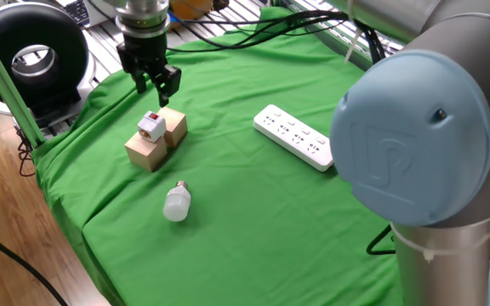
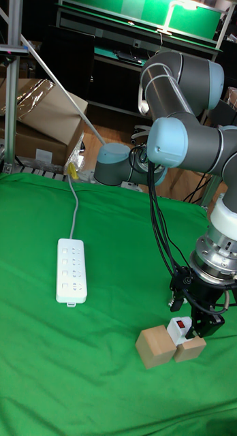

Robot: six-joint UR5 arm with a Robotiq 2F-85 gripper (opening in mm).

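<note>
A white lamp socket with a red switch (image 1: 151, 127) rests on two wooden blocks, the nearer block (image 1: 146, 153) and the farther block (image 1: 173, 125). Above and slightly behind it hangs my black gripper (image 1: 152, 95), pointing down. Its fingers are spread apart, with nothing visible between them. In exterior view 3 the gripper partly overlaps the socket (image 2: 180, 328). A white light bulb (image 1: 177, 204) lies on the green cloth in front of the blocks, its metal base toward them. To the right lies a white power strip (image 1: 293, 137), its outlets facing up.
Green cloth (image 1: 253, 238) covers the table, with bare room between the bulb and the strip. A grey cable (image 2: 75, 199) runs back from the strip. The arm's large blue-capped joint (image 1: 415, 140) hides the right side in exterior view 1.
</note>
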